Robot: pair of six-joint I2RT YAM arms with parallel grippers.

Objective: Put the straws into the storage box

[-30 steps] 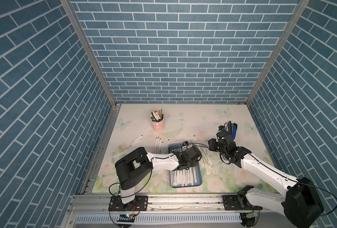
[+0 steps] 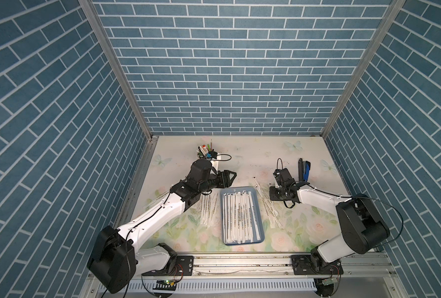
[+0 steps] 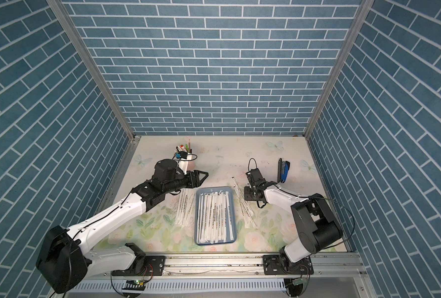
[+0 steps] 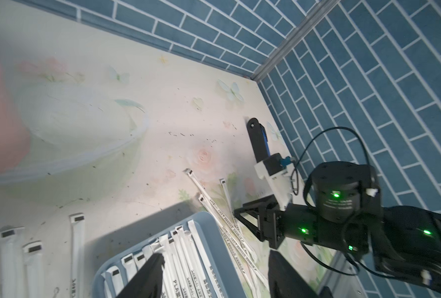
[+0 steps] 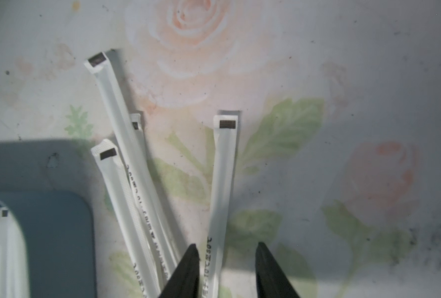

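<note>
The grey-blue storage box [image 2: 261, 228] holds many white wrapped straws [image 2: 238, 216]. More straws lie on the table either side of it [image 3: 183, 208]. My left gripper [image 2: 230, 178] is raised behind the box's back edge, open and empty; in the left wrist view its fingers [image 4: 148, 278] frame the box's straws. My right gripper is open, low to the right of the box. A single straw [image 5: 222, 173] runs between its fingertips in the right wrist view, with three more straws [image 5: 118, 104] to its left; none is visibly gripped.
A pink pen cup [image 4: 1, 129] stands at the back left, partly hidden by the left arm in the top views. A black and blue stapler [image 3: 285, 171] sits at the right. The back middle of the table is clear.
My left gripper has risen from over the box to behind it. My right gripper has shifted slightly toward the straws right of the box and lowered.
</note>
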